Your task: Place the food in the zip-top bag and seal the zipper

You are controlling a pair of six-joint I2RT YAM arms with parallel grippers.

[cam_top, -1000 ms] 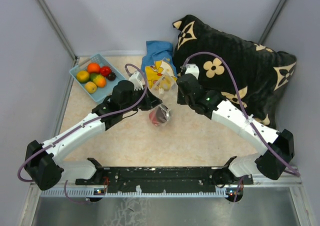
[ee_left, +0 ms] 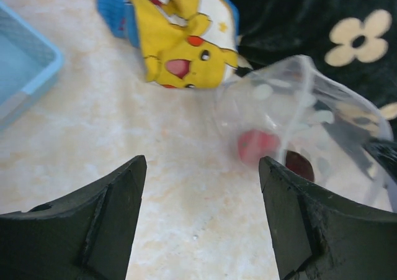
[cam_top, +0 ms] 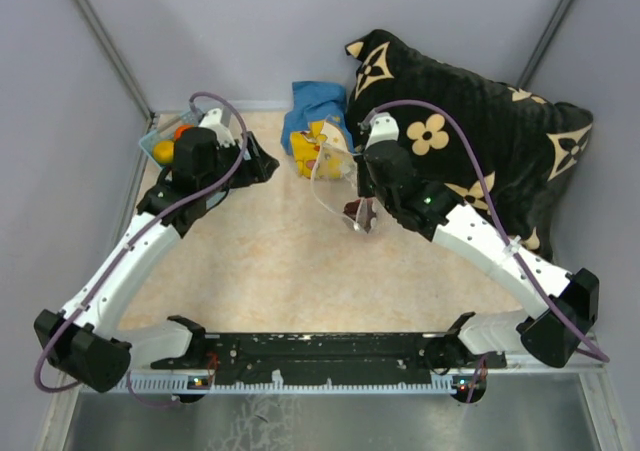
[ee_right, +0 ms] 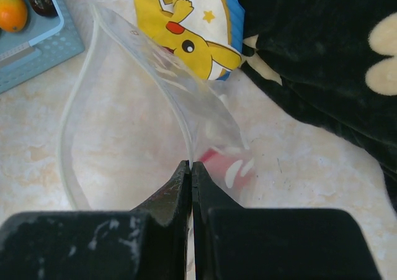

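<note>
The clear zip top bag point(cam_top: 330, 191) stands on the table, its rim held up in my right gripper, which is shut on it. Inside, red and dark items point(ee_left: 257, 146) show through the plastic. My left gripper hangs open left of the bag, nothing between its fingers, above bare table. The blue basket point(ee_right: 56, 56) at the left holds fruit, such as an orange-yellow fruit point(ee_right: 12, 10) and a dark one point(ee_right: 42, 0); my left arm hides much of it in the top view.
A blue cloth point(cam_top: 310, 101) with a yellow cartoon print point(ee_right: 186, 38) lies behind the bag. A large black cushion point(cam_top: 460, 111) fills the back right. The front of the table point(cam_top: 280, 281) is clear.
My left gripper has moved left, away from the bag toward the basket, and is empty. The bag and its contents have shifted slightly right; the right gripper has moved little.
</note>
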